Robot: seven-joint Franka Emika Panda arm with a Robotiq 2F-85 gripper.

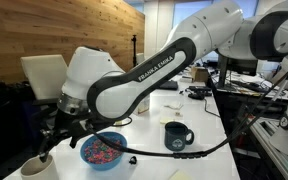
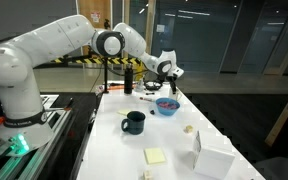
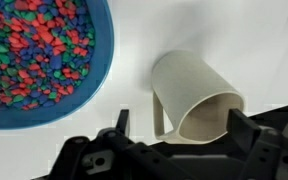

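A white cup lies within the span of my open gripper in the wrist view, its round mouth turned toward the lower right of the picture. One dark finger shows to its left and the other to its right, and a gap shows between the left one and the cup. In exterior view 1 the cup is at the bottom left, partly cut off, with my gripper just above it. A blue bowl of small coloured pieces is close by.
A dark mug stands right of the bowl in exterior view 1. Exterior view 2 shows a yellow paper square and a white box on the white table. A hanging cable crosses in front of the bowl.
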